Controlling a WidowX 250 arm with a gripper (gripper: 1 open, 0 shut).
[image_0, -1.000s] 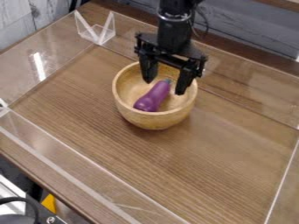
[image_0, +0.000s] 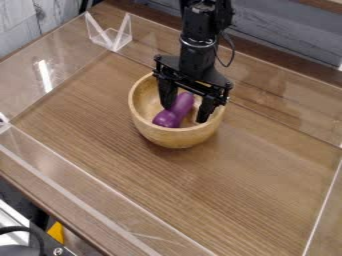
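A tan bowl (image_0: 171, 135) sits on the wooden table near the upper middle, holding a purple elongated object (image_0: 168, 117). My black gripper (image_0: 190, 96) is over the bowl, its open fingers spread to either side above the purple object, the tips down at about rim height.
Clear plastic pieces stand at the top left and at the left edge (image_0: 111, 35). Most of the wooden table (image_0: 171, 200) to the left, right and front is bare. Dark space lies beyond the table's edge at the lower left.
The gripper appears slightly lower over the bowl than about a second ago. The bowl and purple object have stayed about where they were.
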